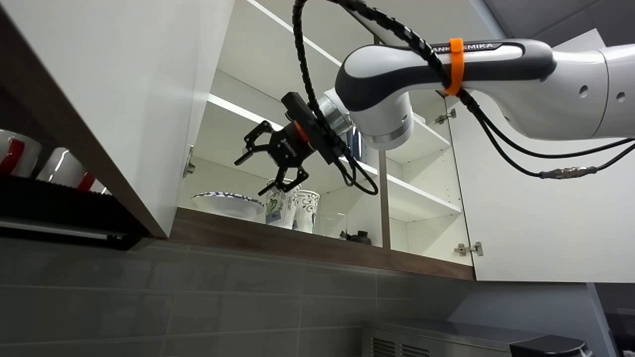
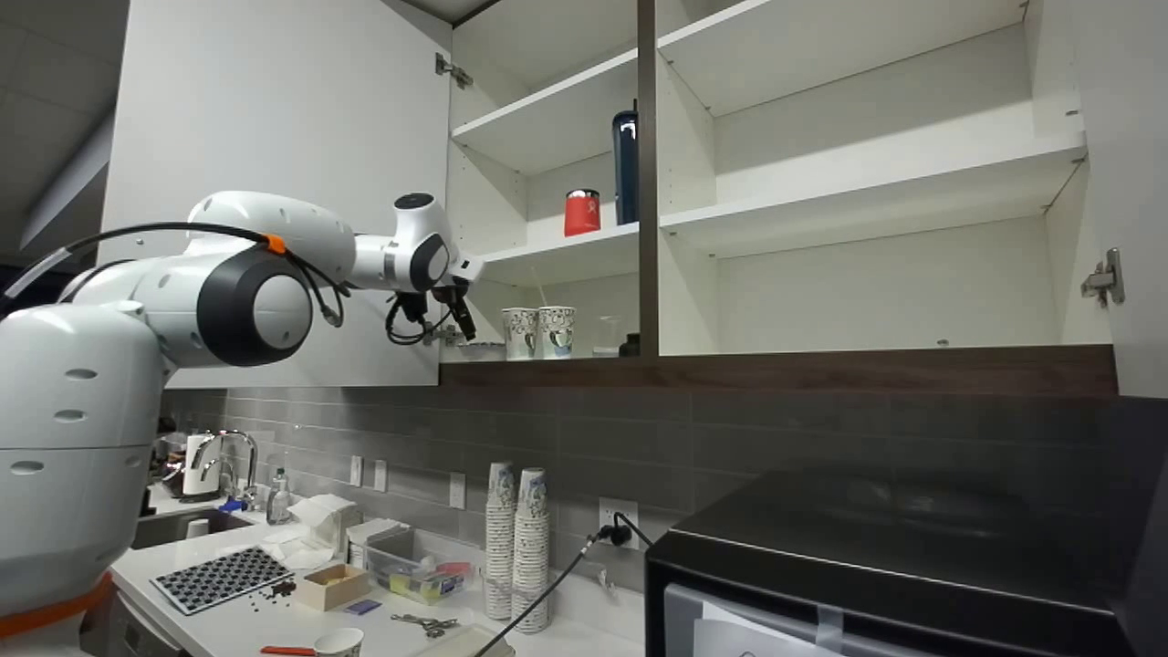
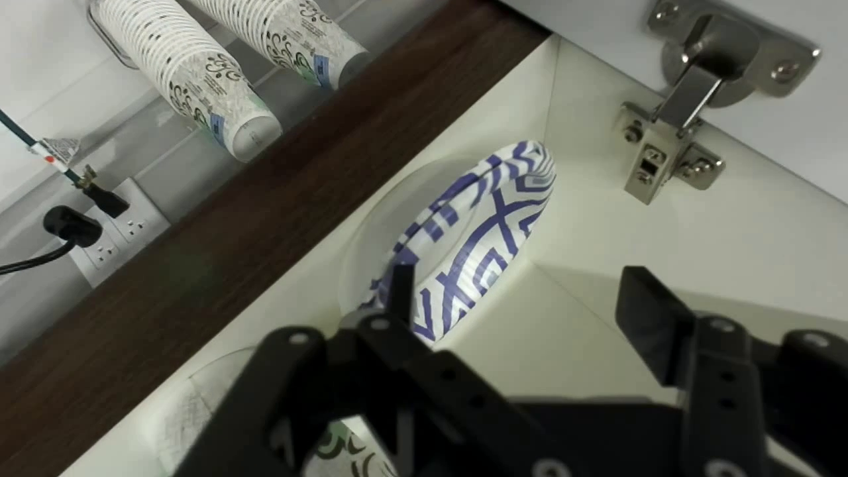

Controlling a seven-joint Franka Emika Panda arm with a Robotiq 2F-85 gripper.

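Observation:
My gripper [image 1: 247, 178] hangs in front of the open cabinet, its fingers apart and nothing between them. Below it and toward the left in exterior view 1, a bowl [image 1: 227, 205] with a blue-and-white rim stands on the bottom shelf. The wrist view shows this bowl [image 3: 485, 246] beyond the fingers, partly hidden by one finger [image 3: 401, 294]. Two patterned paper cups [image 1: 306, 209] stand just right of the bowl, close below the gripper's lower finger. In exterior view 2 the gripper [image 2: 443, 325] is left of the cups [image 2: 556, 332].
A clear cup [image 1: 333, 225] and a small black object [image 1: 359, 237] stand right of the paper cups. The cabinet's dark lower edge [image 2: 876, 370] runs below the shelf. Open doors [image 2: 285, 186] flank the cabinet. Higher up are a red tumbler [image 2: 582, 213] and a dark bottle [image 2: 626, 164].

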